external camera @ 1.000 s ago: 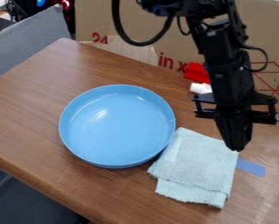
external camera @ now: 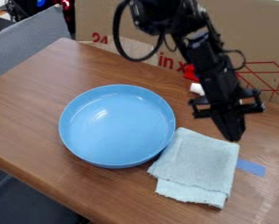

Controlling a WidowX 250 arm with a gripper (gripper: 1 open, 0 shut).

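My gripper [external camera: 230, 131] points down just above the far right corner of a folded pale cloth [external camera: 193, 168], its tip dark and shut, with nothing visible held in it. Whether it touches the cloth I cannot tell. A blue plate [external camera: 117, 126] lies left of the cloth on the wooden table.
A red object [external camera: 188, 72] and a white one [external camera: 195, 88] are behind the arm, against a cardboard box [external camera: 118, 31]. Blue tape [external camera: 251, 167] lies right of the cloth. The table's left part [external camera: 42, 96] is clear.
The arm and gripper have shifted slightly left and up, away from the cloth. The plate and cloth look unchanged.
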